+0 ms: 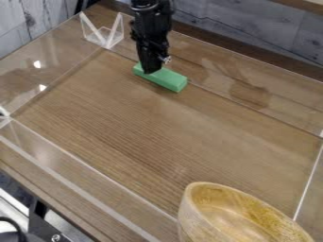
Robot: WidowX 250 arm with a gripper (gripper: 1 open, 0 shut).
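Note:
My dark gripper (154, 64) reaches down from the top of the view, its tip just at the upper left part of a green block (168, 82) lying flat on the wooden table. Its fingers are small and dark here, so I cannot tell whether they are open or shut, or whether they touch the block.
A large yellow bowl-like container (233, 213) sits at the bottom right. Clear plastic pieces stand at the upper left and the left edge. The table (139, 146) is otherwise bare through the middle and right, bounded by a back wall and a left edge.

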